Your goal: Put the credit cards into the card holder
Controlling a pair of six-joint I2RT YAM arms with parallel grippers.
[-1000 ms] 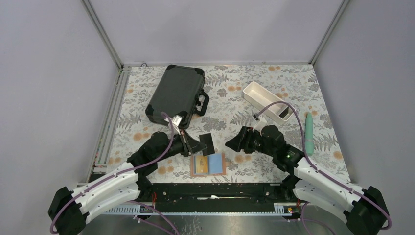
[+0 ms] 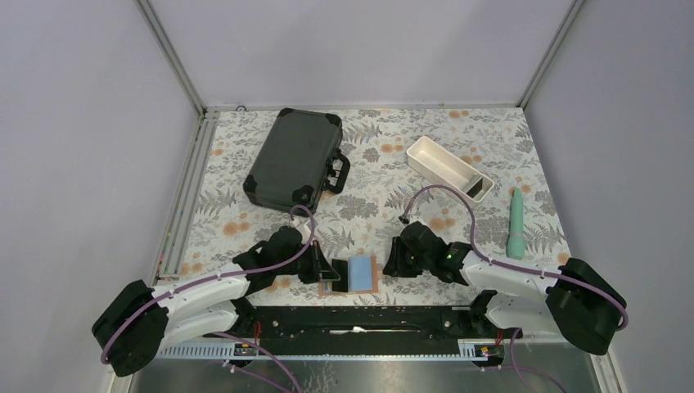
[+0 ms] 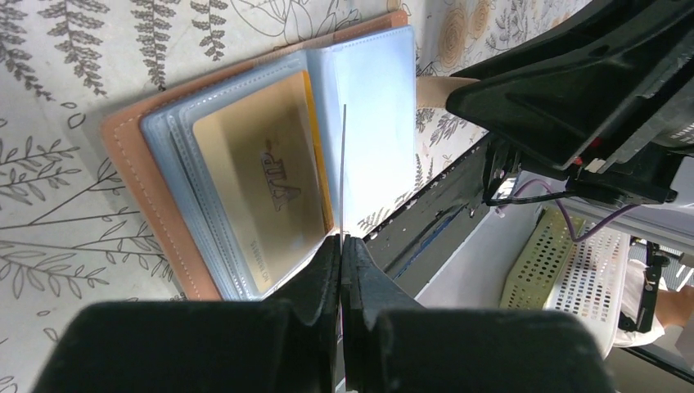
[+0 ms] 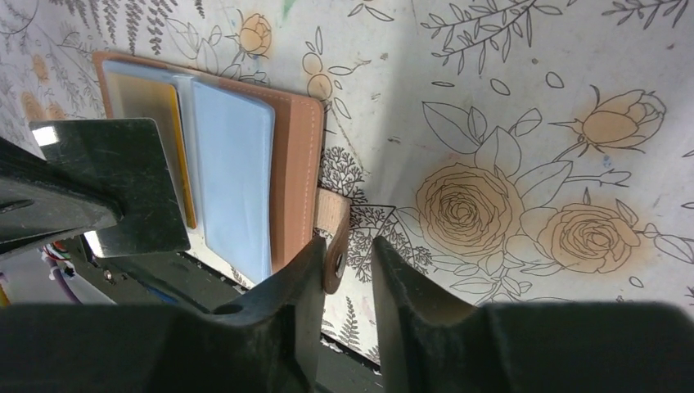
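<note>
My left gripper (image 2: 326,274) is shut on a thin black card, seen edge-on in the left wrist view and held over the card holder (image 3: 376,106). The holder is brown outside with pale blue sleeves and holds a gold card (image 3: 254,180); it lies open near the table's front edge. My right gripper is part open at the holder's right edge, with the brown strap (image 4: 331,209) at its left finger; whether it grips the strap is unclear.
A dark case (image 2: 290,155) lies at the back left. A white tray (image 2: 434,160) with a dark item sits at the back right, a green cylinder (image 2: 516,225) below it. The middle of the table is clear.
My left gripper has come down toward the front with the black card, now over the holder. My right gripper has moved down beside the holder's right edge.
</note>
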